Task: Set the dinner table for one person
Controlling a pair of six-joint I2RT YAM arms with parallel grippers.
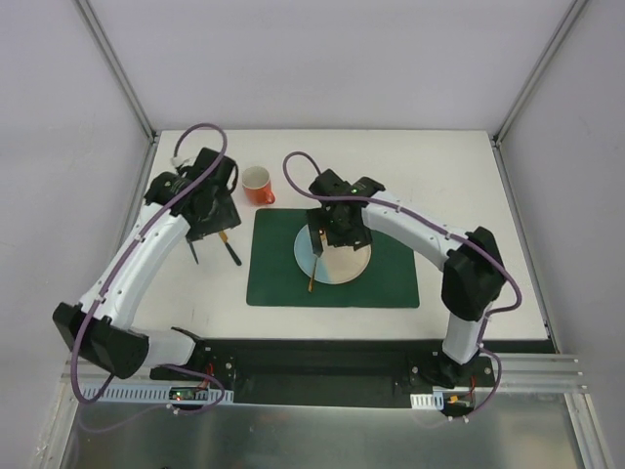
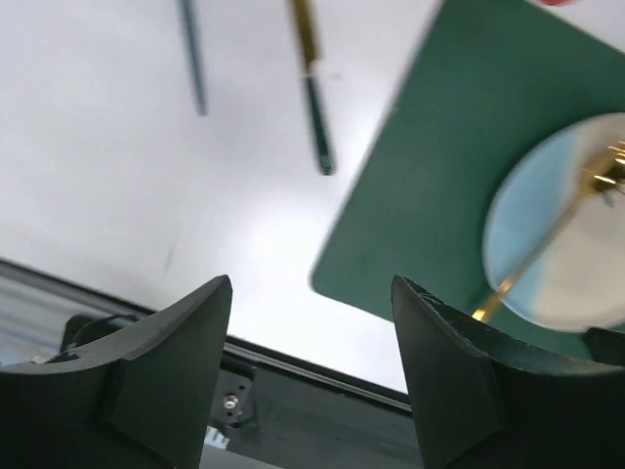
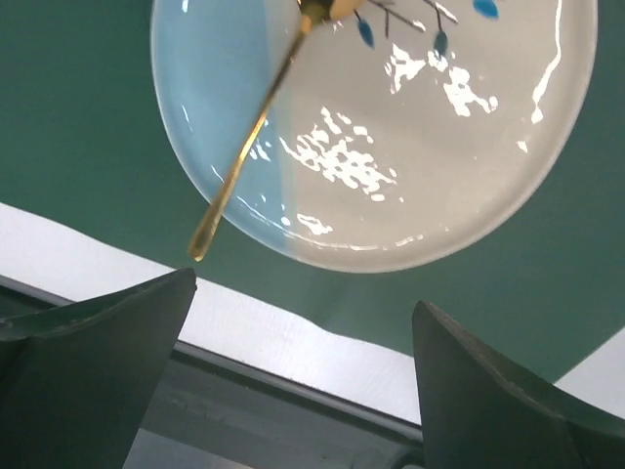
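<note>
A blue-and-cream plate rests on the green placemat. The gold spoon lies across the plate's left side, its handle end past the rim. My right gripper is open above the plate and spoon, nothing between its fingers. On the left of the table, my left gripper hangs open and empty. Below it lie a dark-handled gold utensil and a slim blue-grey handle; their upper ends are hidden by the gripper or cut off. An orange-red mug stands behind the placemat's left corner.
Bare white table lies open at the back right, and the front left is clear too. The table's front edge runs close to the placemat.
</note>
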